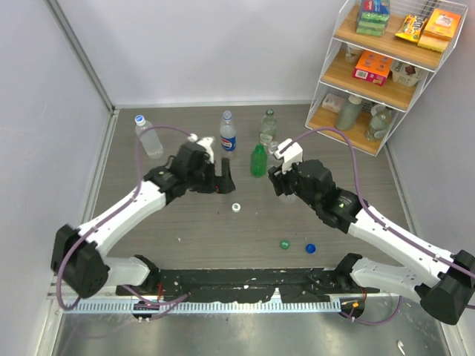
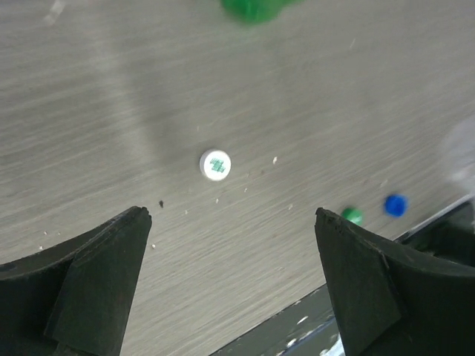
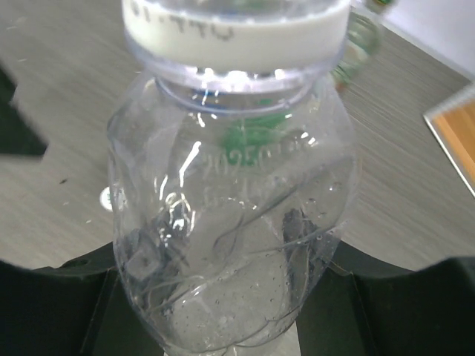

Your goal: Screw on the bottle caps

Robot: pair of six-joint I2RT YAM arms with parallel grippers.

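My right gripper (image 1: pixel 279 178) is shut on a clear plastic bottle (image 3: pixel 231 208), seen upright and close in the right wrist view. My left gripper (image 1: pixel 223 178) stands open, empty, above the table left of it. A white cap (image 1: pixel 236 207) lies on the table below, with a green cap (image 1: pixel 284 244) and a blue cap (image 1: pixel 310 248) near the front. A green bottle (image 1: pixel 258 163), a red-and-blue-labelled bottle (image 1: pixel 228 137), a clear glass bottle (image 1: pixel 268 126) and a bottle with blue cap (image 1: pixel 151 141) stand behind.
A shelf rack (image 1: pixel 397 93) with goods stands at the back right. Walls bound the back and sides. The front middle and left of the table (image 1: pixel 178 230) are mostly bare.
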